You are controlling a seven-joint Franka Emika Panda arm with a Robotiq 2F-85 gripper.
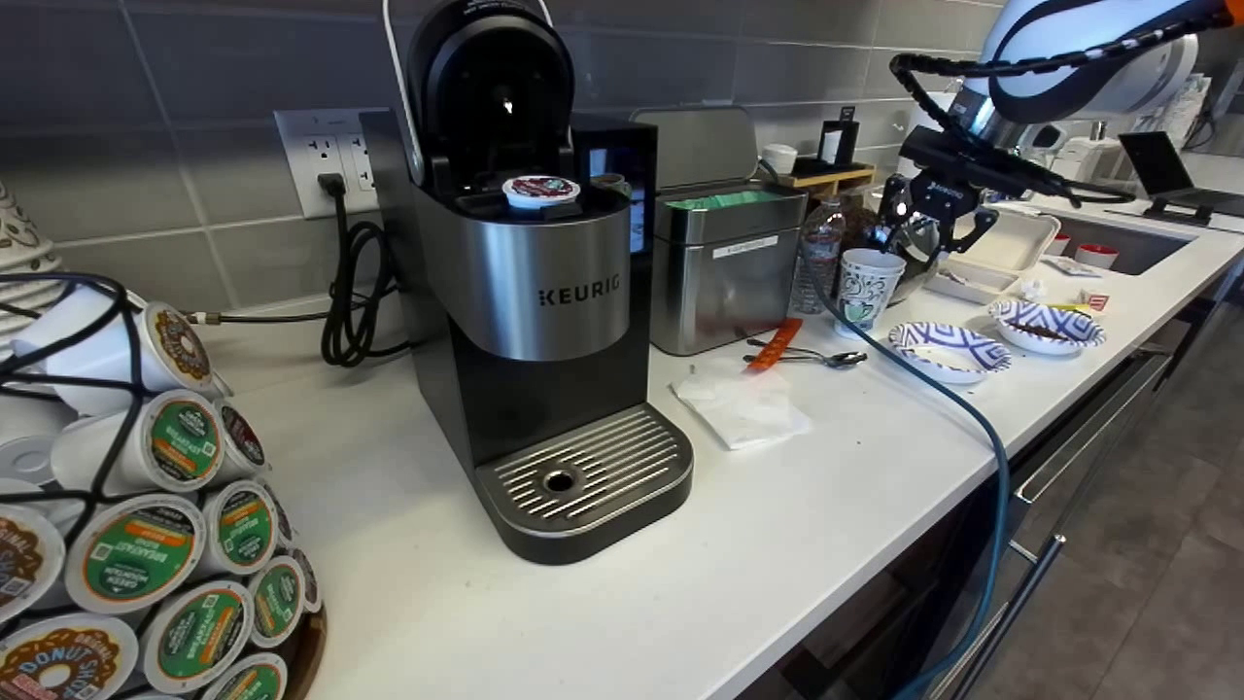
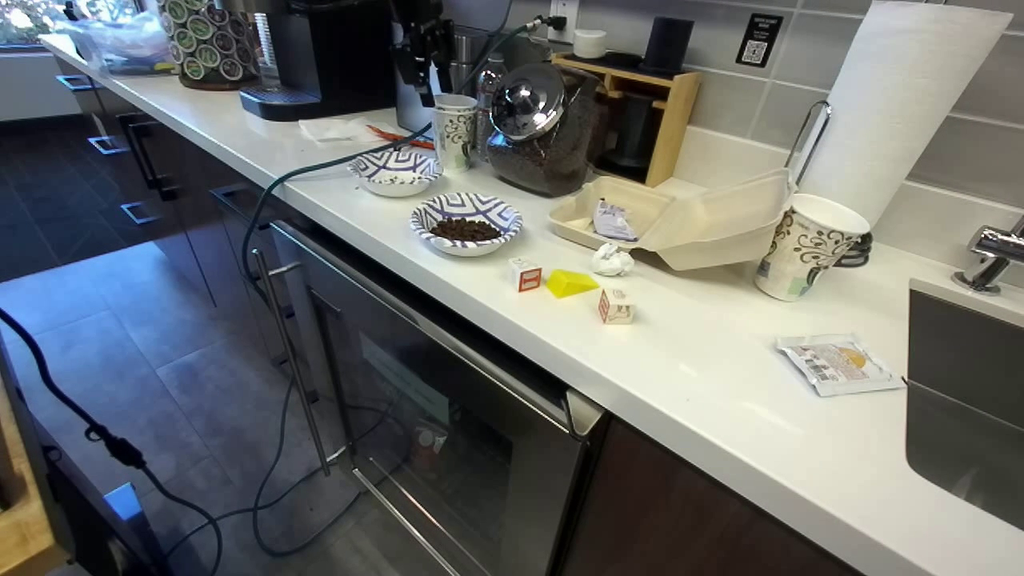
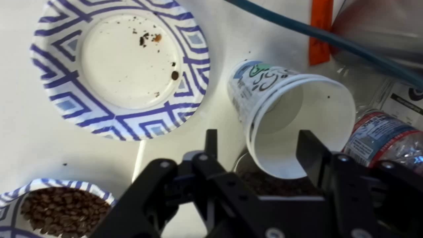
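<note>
My gripper (image 1: pixel 929 243) hangs just above the patterned paper cup (image 1: pixel 865 292), its fingers spread apart with nothing held. In the wrist view the fingertips (image 3: pixel 211 142) stand apart, and the cup (image 3: pixel 257 85) lies below and partly between them, its mouth facing the camera. A double rim suggests nested cups, and the inside looks empty. From the second exterior view, the gripper (image 2: pixel 427 85) is seen over the upright cup (image 2: pixel 454 136), beside a coffee bean jar (image 2: pixel 547 154).
Close by are a nearly empty patterned bowl (image 3: pixel 131 59), a bowl of dark beans (image 3: pixel 65 212) and a water bottle (image 3: pixel 380 137). A blue-green cable (image 1: pixel 974 408) crosses the counter. The Keurig machine (image 1: pixel 542 274) has its lid up and a pod on top. Counter before it is clear.
</note>
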